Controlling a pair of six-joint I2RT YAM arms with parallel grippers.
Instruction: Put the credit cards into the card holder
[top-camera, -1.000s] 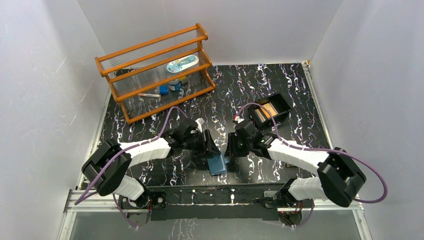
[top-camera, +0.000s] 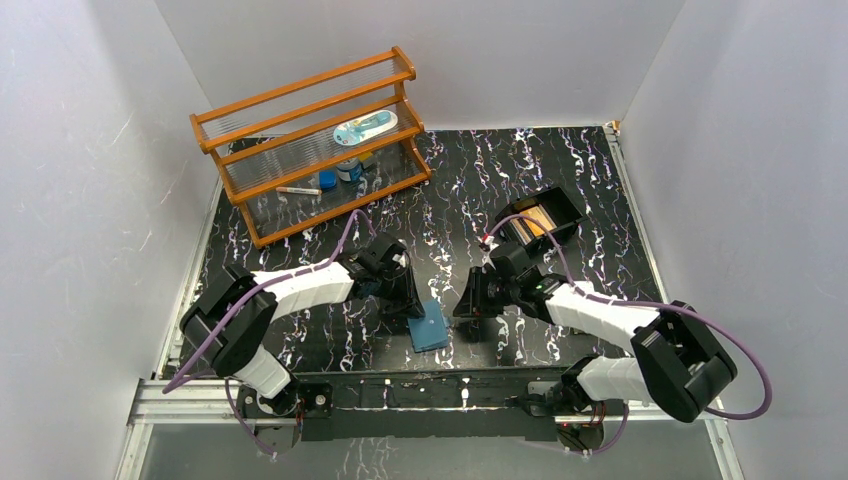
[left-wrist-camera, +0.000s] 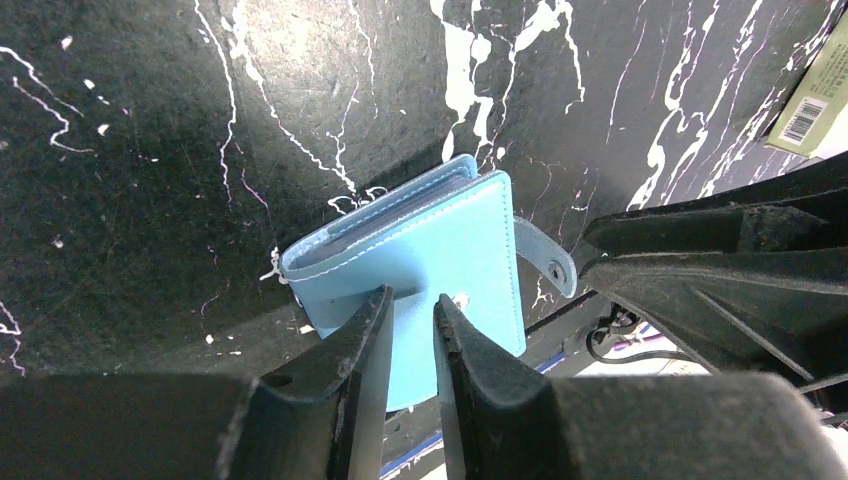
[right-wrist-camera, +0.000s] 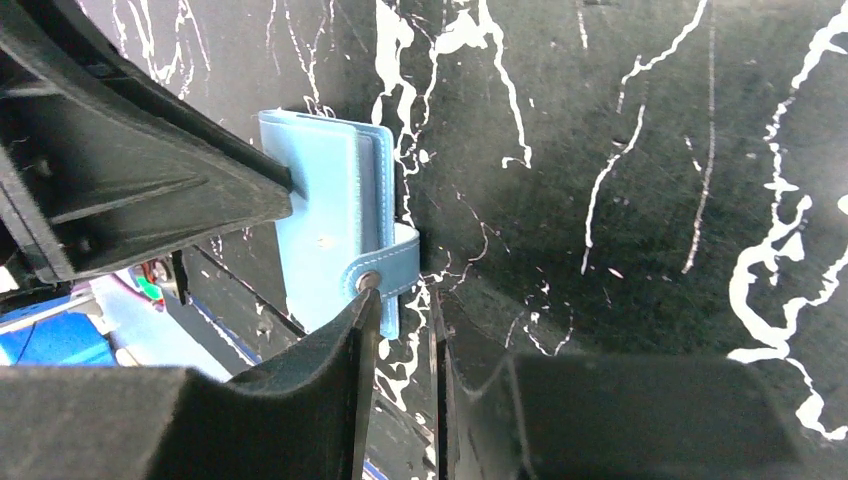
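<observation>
A light blue card holder (top-camera: 428, 327) with a strap and snap lies on the black marbled table between my grippers. In the left wrist view the holder (left-wrist-camera: 400, 260) has its opening facing up-screen, and my left gripper hovers over it, fingers part open. My right gripper is to the holder's right, also part open, its tips by the strap in the right wrist view. Neither visibly holds anything. I cannot make out any credit cards for certain.
A wooden rack (top-camera: 300, 220) with small items stands at the back left. A black box (top-camera: 569, 210) with brown contents sits at the back right. A green carton (left-wrist-camera: 815, 105) lies at the right of the left wrist view. Grey walls border the table.
The right arm moved right, away from the holder. My left gripper moved down and a little left, and the holder shifted slightly left from about a second ago.
</observation>
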